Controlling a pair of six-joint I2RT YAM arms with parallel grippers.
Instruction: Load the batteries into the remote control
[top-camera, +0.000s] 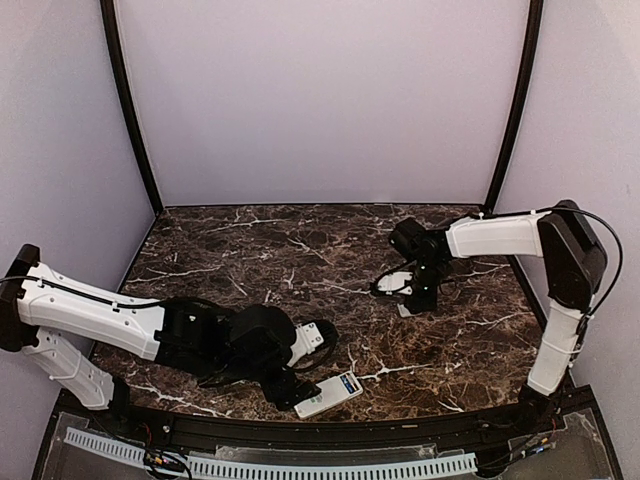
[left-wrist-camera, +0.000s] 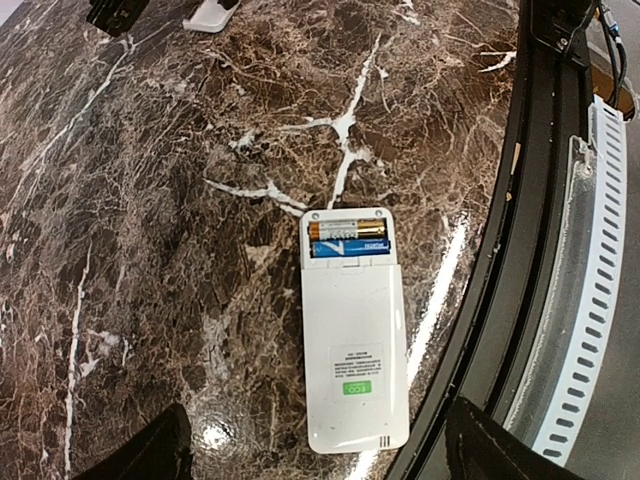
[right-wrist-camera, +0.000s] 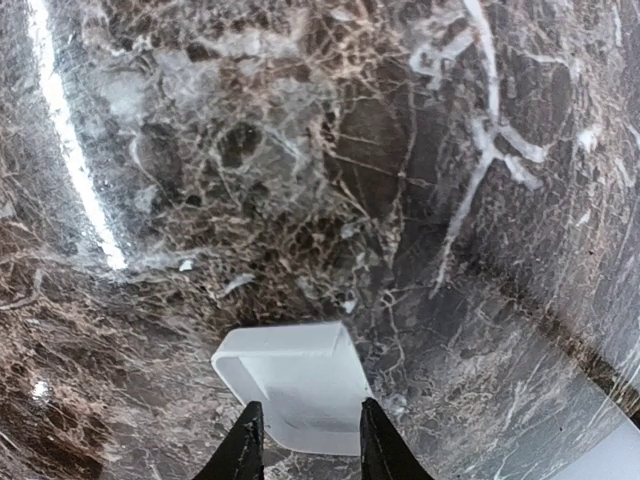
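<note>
The white remote control (left-wrist-camera: 355, 330) lies back side up near the table's front edge, its compartment uncovered. Inside that compartment sit two batteries side by side, one copper and black (left-wrist-camera: 347, 230), one blue (left-wrist-camera: 350, 248). My left gripper (top-camera: 292, 400) is open above the remote's lower end, and its fingers (left-wrist-camera: 150, 455) are spread wide apart in the left wrist view. Farther right on the table is the small white battery cover (right-wrist-camera: 300, 375), its raised lip showing. Over the cover's near end, my right gripper stands open; whether its fingertips touch the cover I cannot tell.
A dark rail (top-camera: 400, 425) and a white slotted strip (top-camera: 330, 468) run along the front edge. Bare marble table (top-camera: 270, 240) stretches behind both arms. Pale walls close off the back and sides.
</note>
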